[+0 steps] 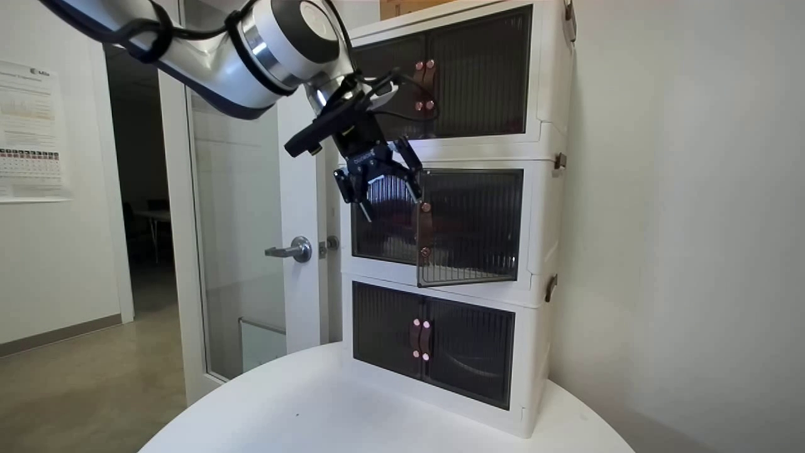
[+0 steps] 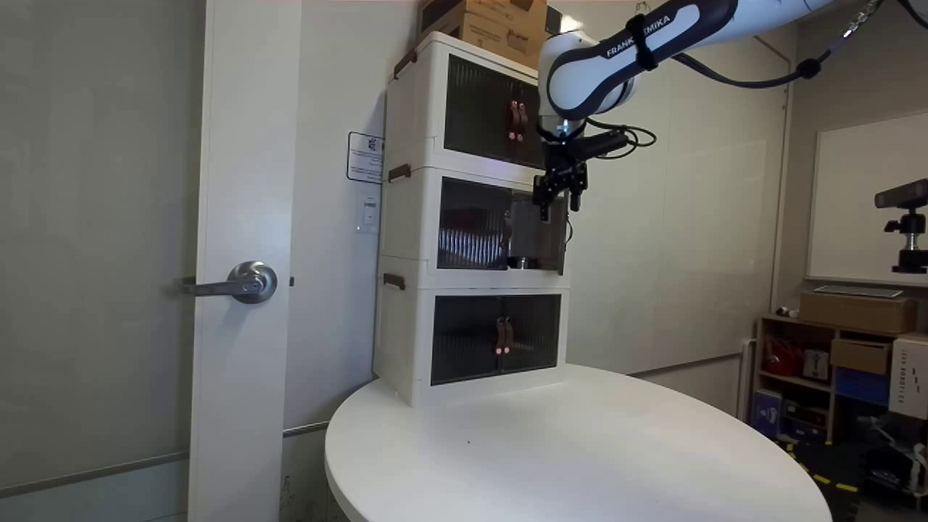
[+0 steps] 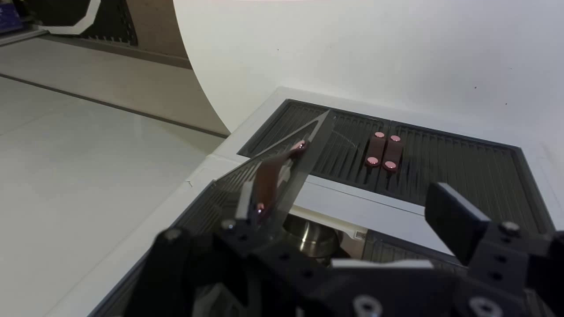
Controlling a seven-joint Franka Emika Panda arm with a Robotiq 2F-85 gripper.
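The right-hand door of the middle cabinet stands ajar, swung partly outward on its right side. In the wrist view its brown handle is close to my left finger; whether they touch I cannot tell. My gripper is open at the upper part of this cabinet, with one finger by the door's top free corner. The wide gap between the fingers also shows in the wrist view. A shiny metal container sits inside, behind the ajar door. The left-hand door is closed.
The top cabinet's doors and the bottom cabinet's doors are closed. All three cabinets are stacked on a round white table, otherwise bare. A glass-panelled room door stands left of the stack, and a wall right.
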